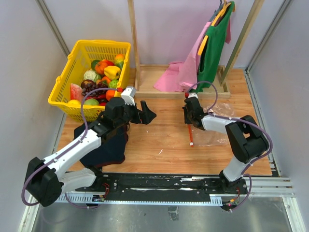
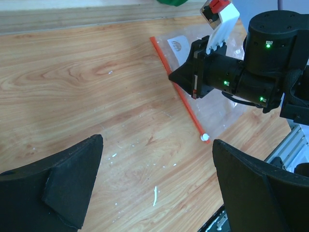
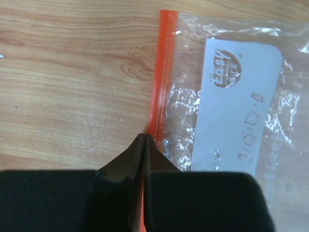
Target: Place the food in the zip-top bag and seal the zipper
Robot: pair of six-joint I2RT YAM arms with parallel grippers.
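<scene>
The clear zip top bag (image 3: 227,111) lies flat on the right of the table, a white label inside it and a red zipper strip (image 3: 163,63) along its left edge. My right gripper is shut, its tips down at the strip about midway along; whether the strip is pinched cannot be told. Over bare wood left of the bag, my left gripper (image 1: 149,109) stands open with nothing between its fingers. In the top view, the food (image 1: 107,72) is heaped in the yellow basket (image 1: 59,92).
A wooden rack (image 1: 145,87) stands at the back, with pink cloth (image 1: 169,82) and a green garment (image 1: 212,53) hanging from it. Dark folded cloth (image 1: 108,150) lies below the left arm. The table's middle is clear.
</scene>
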